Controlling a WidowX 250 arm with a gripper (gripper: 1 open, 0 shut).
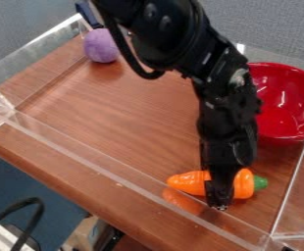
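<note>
An orange toy carrot (189, 182) with a green top lies near the front right of the wooden table, behind the clear low wall. My black gripper (221, 192) is down over its middle, its fingers around the carrot; whether they are closed on it is hard to make out.
A red bowl (288, 93) stands at the right, just behind the arm. A purple round toy (100, 46) sits at the back left. Clear walls (63, 137) edge the table. The middle and left of the table are otherwise free.
</note>
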